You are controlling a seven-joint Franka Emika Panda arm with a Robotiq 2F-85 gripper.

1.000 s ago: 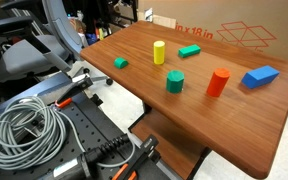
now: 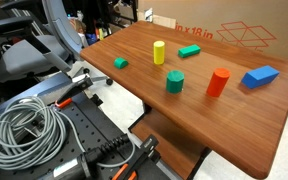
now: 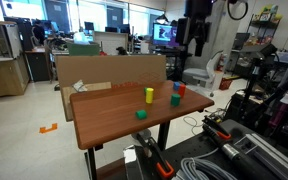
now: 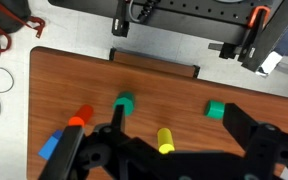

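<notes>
My gripper stands open in the wrist view, a dark finger on each side and nothing held between. It is high above the wooden table [image 2: 149, 98]. A yellow cylinder [image 2: 159, 52] stands upright near the middle, with a green block [image 2: 189, 50] behind it. Closer to the front edge are a green cylinder [image 2: 175, 81] and, farther left, a small green piece [image 2: 120, 62]. On the right sit a red cylinder [image 2: 219, 82] and a blue block [image 2: 259, 76]. From above, the yellow cylinder [image 4: 165, 140] shows between the fingers, far below them.
A cardboard panel [image 3: 111, 73] rises along the table's back edge. In front of the table, a coiled grey cable [image 2: 27, 138] lies beside a dark rail [image 2: 89, 130]. Bare table surface surrounds the pieces.
</notes>
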